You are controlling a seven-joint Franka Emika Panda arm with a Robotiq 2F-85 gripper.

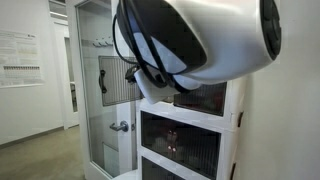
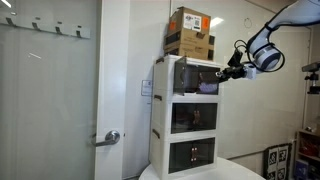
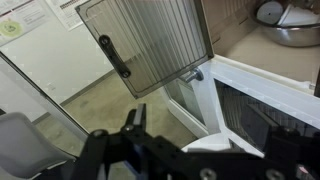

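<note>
The white cabinet has stacked compartments with dark ribbed doors. Its top door stands swung open to the left; in the wrist view this ribbed clear door with its black handle fills the upper left. Inside the open compartment a metal bowl is partly visible at the upper right. My gripper points toward the cabinet front, its fingers apart and nothing visible between them. In exterior view 1 the arm covers most of the top compartment and hides the gripper.
Lower compartments with closed doors sit below. Cardboard boxes rest on top of the cabinet. A glass door stands to the left, and a grey chair shows at lower left in the wrist view.
</note>
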